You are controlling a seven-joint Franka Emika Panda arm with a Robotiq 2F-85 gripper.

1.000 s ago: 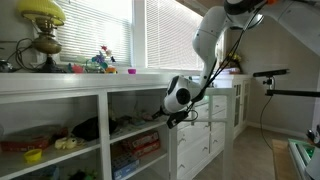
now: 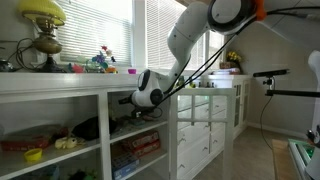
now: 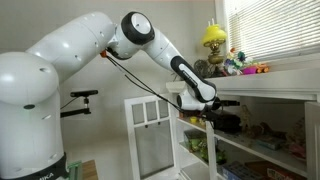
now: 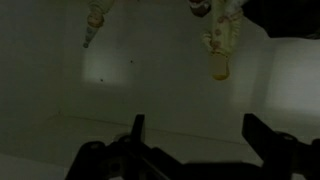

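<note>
My gripper reaches into the upper compartment of the white shelf (image 2: 104, 135). In the wrist view its two dark fingers stand wide apart with nothing between them. Beyond them lies a pale, patterned toy-like object (image 4: 222, 42), with a yellowish end. A second small pale object (image 4: 96, 20) lies to its left, and a black item (image 4: 285, 15) fills the upper right corner. The wrist view is dark, so what these are exactly is hard to tell. Exterior view 2 shows a black bundle (image 3: 222, 120) on the shelf close to the arm's end.
Boxes (image 2: 136, 146) fill the lower shelf. A yellow bowl (image 2: 33, 156) sits at the left. Along the top stand a brass lamp (image 2: 47, 40) and several colourful toys (image 2: 103, 60). The open white door (image 3: 150, 140) borders the compartment. The floor at the right is clear.
The arm has swung left and further into the upper shelf compartment, with its wrist now higher and closer to the shelf. The shelf's contents show no clear change.
</note>
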